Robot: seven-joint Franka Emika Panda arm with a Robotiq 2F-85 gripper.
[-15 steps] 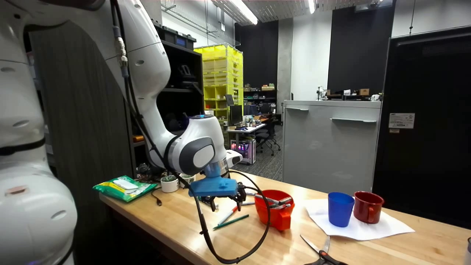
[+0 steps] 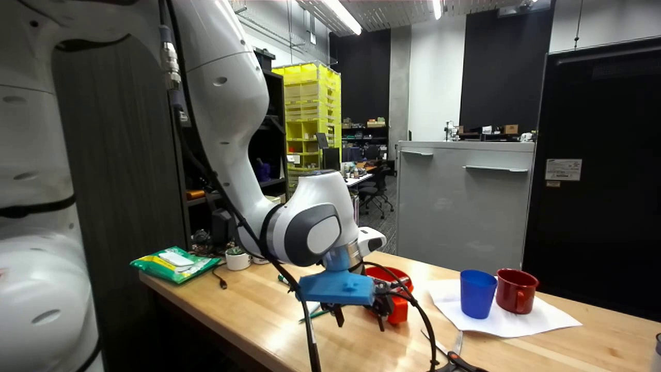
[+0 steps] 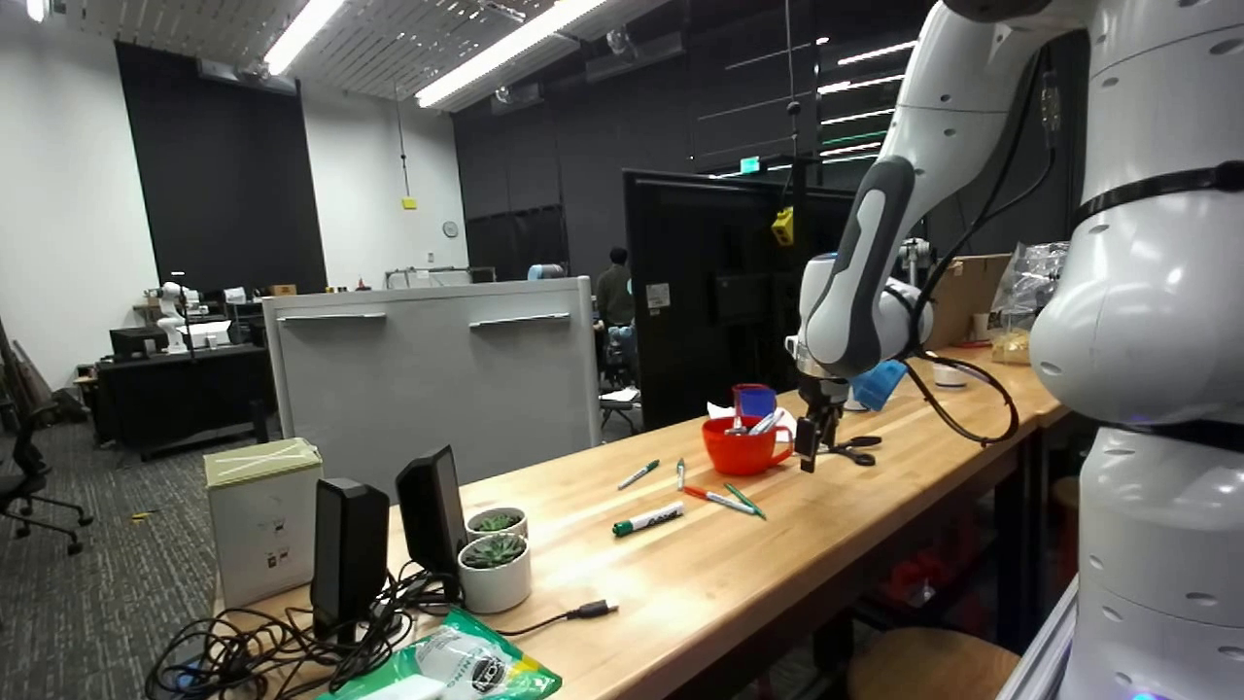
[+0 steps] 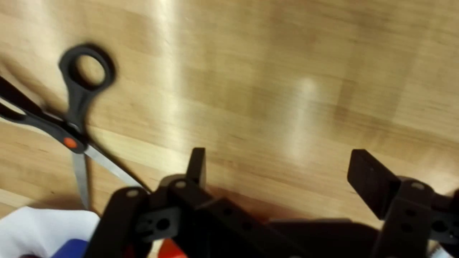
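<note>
My gripper is open, with only bare wood visible between its fingertips in the wrist view. From exterior view 1, the gripper (image 2: 360, 322) hangs above the table in front of the red container (image 2: 398, 308), partly covering it. That container (image 3: 743, 450) holds several markers and has a handle. Black-handled scissors (image 4: 77, 139) lie spread open on the wood, left of the fingers in the wrist view. A blue cup (image 2: 477, 294) and a dark red mug (image 2: 516, 291) stand on white paper (image 2: 446, 304) to the right.
Several markers lie loose on the table, among them a green-capped one (image 3: 648, 519) and a green one (image 3: 743, 501). Small potted plants (image 3: 495, 572), two black speakers (image 3: 350, 548), tangled cables and a green packet (image 2: 176, 264) occupy one end. Wood near the table's front edge is clear.
My arm has moved right in exterior view 1, from above the loose markers to in front of the red container. The container, scissors and cups have stayed in place.
</note>
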